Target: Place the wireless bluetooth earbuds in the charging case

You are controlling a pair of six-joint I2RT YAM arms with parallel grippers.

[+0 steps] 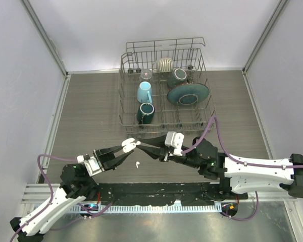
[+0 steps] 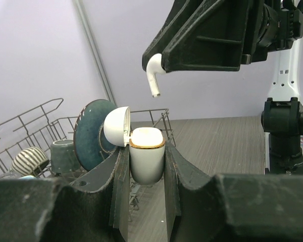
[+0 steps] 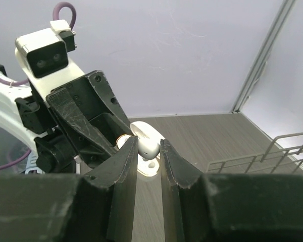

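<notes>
A white charging case (image 1: 129,145) with its lid tipped open is gripped by my left gripper. In the left wrist view its lid (image 2: 117,126) stands up at the left of the body. My right gripper is shut on a white earbud (image 2: 154,74), whose stem hangs downward, above and right of the case and apart from it in that view. Behind this earbud in the right wrist view, the case's inner face (image 3: 150,165) shows partly; whether its slots are filled is hard to tell. A small white piece (image 1: 137,164), seemingly another earbud, lies on the table.
A wire dish rack (image 1: 122,101) holding cups, a plate (image 1: 188,94) and a striped ball-like item (image 1: 165,64) stands behind the grippers. Open table (image 1: 91,111) lies left of the rack, and more to its right.
</notes>
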